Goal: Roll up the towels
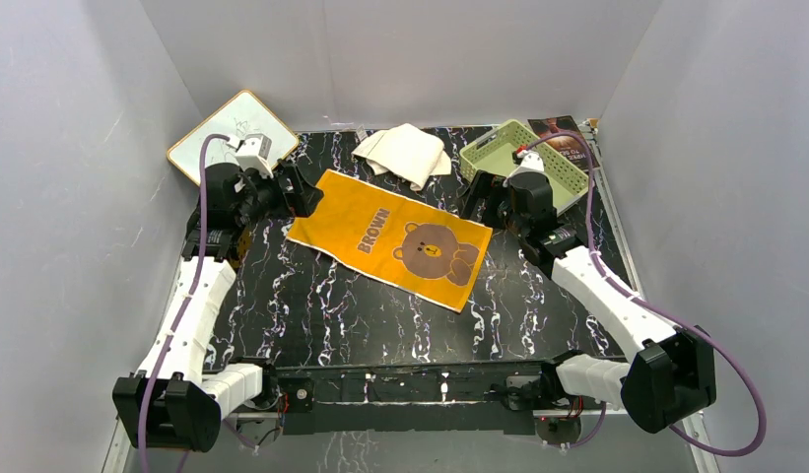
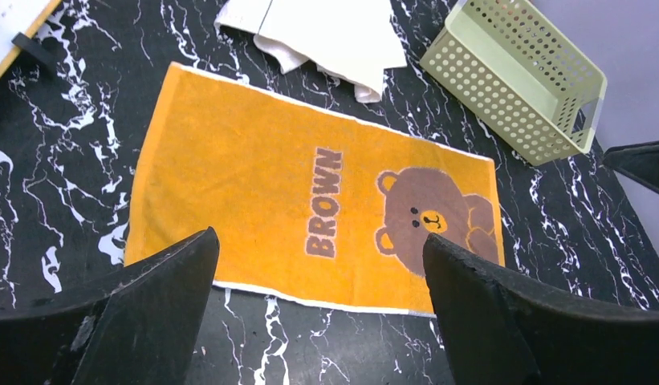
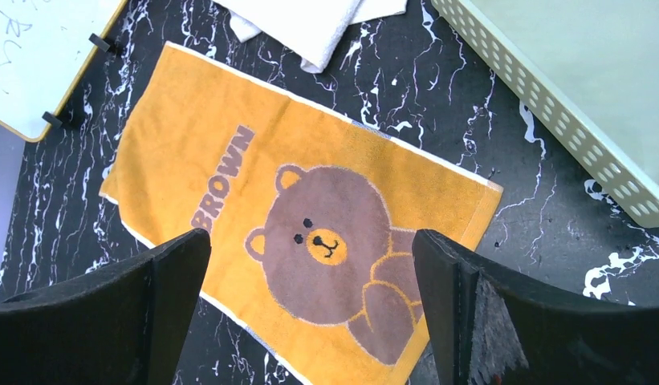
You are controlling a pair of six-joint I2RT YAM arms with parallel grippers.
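Observation:
An orange towel [image 1: 346,215] with white edges, the word BROWN and a brown bear lies spread flat and slanted across the middle of the table. My left gripper [image 1: 306,199] hangs above its left end; in the left wrist view the fingers [image 2: 161,297] stand wide apart with the towel below. Over the towel's right end, my right gripper [image 1: 477,200] is also open, its fingers [image 3: 462,305] apart and nothing held. Behind the orange towel, a cream towel [image 1: 408,153] lies loosely folded.
At the back right stands a light green basket [image 1: 494,158], with a dark picture book [image 1: 568,148] beside it. A whiteboard [image 1: 218,138] leans at the back left. Bare black marbled table [image 1: 366,330] lies in front of the towel.

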